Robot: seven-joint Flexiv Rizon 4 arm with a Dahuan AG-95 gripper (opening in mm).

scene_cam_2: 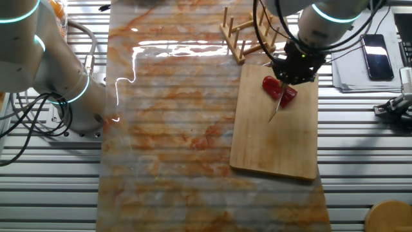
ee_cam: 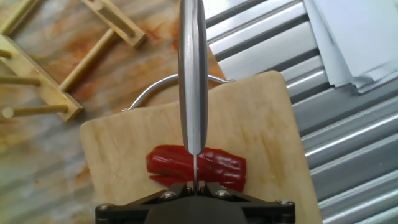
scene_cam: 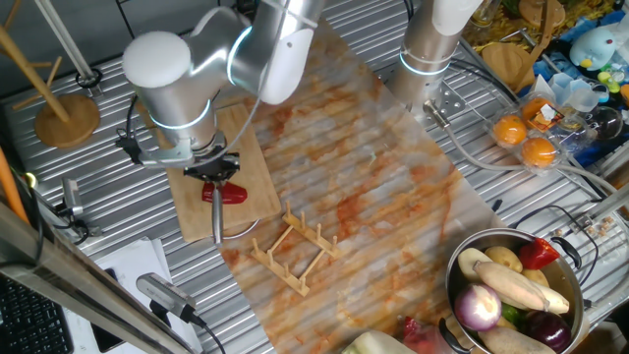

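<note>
My gripper is shut on a knife, whose grey handle [ee_cam: 193, 74] points away toward the top of the wrist view. The blade shows there only as a thin upright line. In exterior view 2 the blade [scene_cam_2: 275, 111] slants down past a shiny red pepper [scene_cam_2: 290, 96]. That pepper [ee_cam: 214, 167] lies on the wooden cutting board [ee_cam: 267, 124], directly under the knife in the wrist view. Whether the blade touches the pepper or has parted it, I cannot tell. From exterior view 1, the gripper [scene_cam: 216, 169] hangs low over the board.
A wooden peg rack [scene_cam: 295, 254] stands close to the board's corner. The board has a metal wire handle [ee_cam: 149, 92]. A steel pot [scene_cam: 458, 295] full of vegetables sits at the front right. The base of my own arm [scene_cam: 425, 69] rises at the back. The marbled sheet [scene_cam: 393, 206] is largely clear.
</note>
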